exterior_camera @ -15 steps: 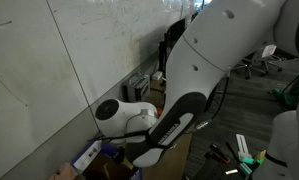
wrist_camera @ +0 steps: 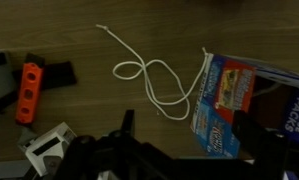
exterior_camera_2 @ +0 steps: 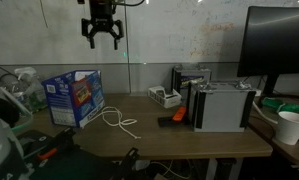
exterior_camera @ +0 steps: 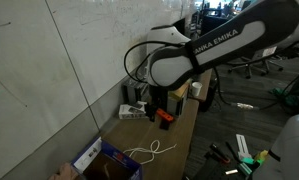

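Note:
My gripper point(exterior_camera_2: 103, 40) hangs high over the table, fingers apart. In the wrist view, the open gripper has nothing between its fingers. A white cord point(wrist_camera: 149, 65) lies in loose loops on the wooden table below. The open blue and red cardboard box point(wrist_camera: 217, 140) is at the lower right of the wrist view, partly behind a finger. Exterior view 2 has this box point(exterior_camera_2: 61, 102) at the left and the cord point(exterior_camera_2: 114, 117) on the table beside it. The box's inside is mostly dark.
An orange and black tool point(wrist_camera: 29, 92) lies right of the cord, near a white socket-like block point(wrist_camera: 49, 150). Grey metal cases point(exterior_camera_2: 219, 107) stand at the right, with a monitor point(exterior_camera_2: 274, 42) and white cup point(exterior_camera_2: 290, 127) beyond. Bare table surrounds the cord.
The arm has lifted and swung away from above the box, moving along the table toward the metal cases. The box and cord now show more clearly in exterior view 1.

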